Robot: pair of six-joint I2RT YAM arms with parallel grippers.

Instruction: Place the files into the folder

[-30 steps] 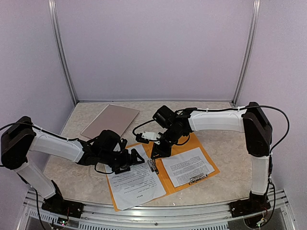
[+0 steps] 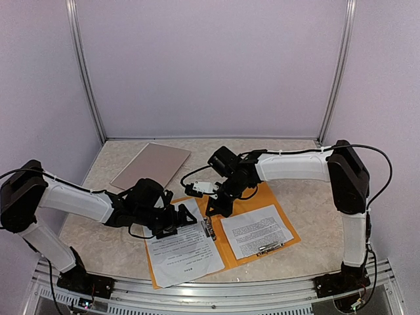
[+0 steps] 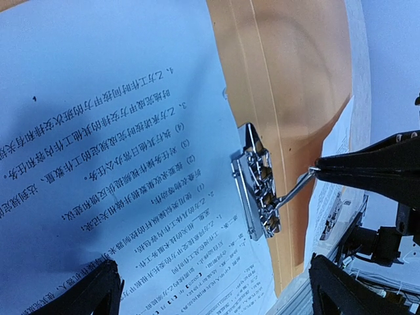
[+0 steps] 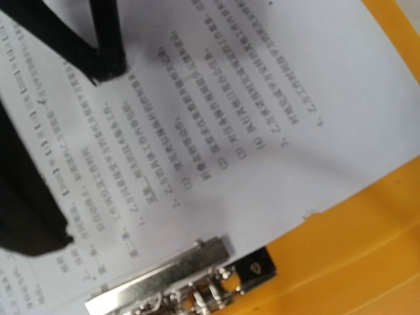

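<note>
An orange folder (image 2: 289,233) lies open on the table with printed sheets on both halves. The left sheet (image 3: 118,170) lies beside a metal clip (image 3: 252,190) with a lever raised, a black fingertip of my right gripper touching that lever in the left wrist view. My left gripper (image 2: 177,220) is open over the left sheet. My right gripper (image 2: 218,207) is shut near the middle clip. The right sheet (image 2: 256,230) has another clip (image 2: 269,248) at its lower edge.
A pinkish closed folder or board (image 2: 151,164) lies at the back left. Bare table (image 2: 315,203) shows right of the folder. Walls enclose the back and sides.
My right arm has shifted very slightly at the wrist and elbow in the top view. The left arm, sheets and folder look unchanged.
</note>
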